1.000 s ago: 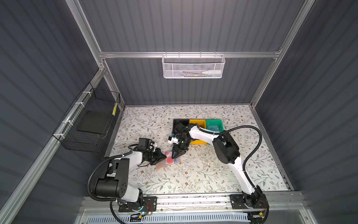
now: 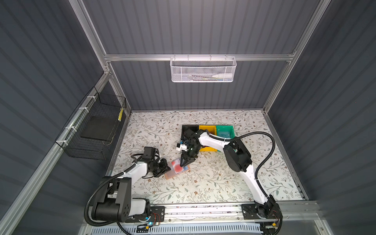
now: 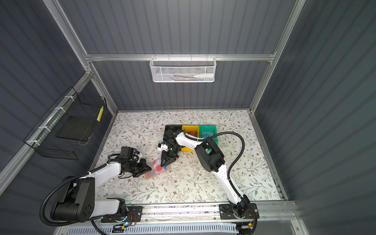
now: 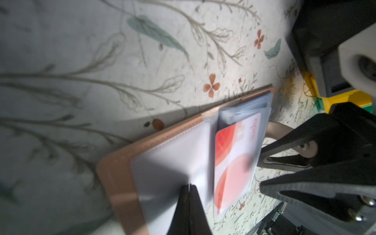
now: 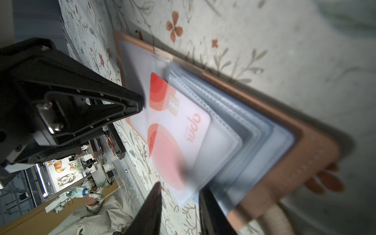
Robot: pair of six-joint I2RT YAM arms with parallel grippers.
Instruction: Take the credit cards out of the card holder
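Observation:
The open card holder (image 4: pixel 113 176) lies on the table, tan-edged, with clear sleeves (image 5: pixel 254 137) and a red-and-white card (image 4: pixel 235 164) showing on top. My left gripper is shut over the holder's left sleeve, nothing visible between its fingers. My right gripper is part open low at the card's near edge, its fingertips blurred; no clear grip on the card shows.
Black, yellow (image 2: pixel 207 128) and green (image 2: pixel 225 129) bins stand behind the right gripper. A black wire basket (image 2: pixel 94 129) hangs on the left wall. The table's right side is clear.
My left arm has pulled back slightly toward the left, away from the card. My right arm has barely moved.

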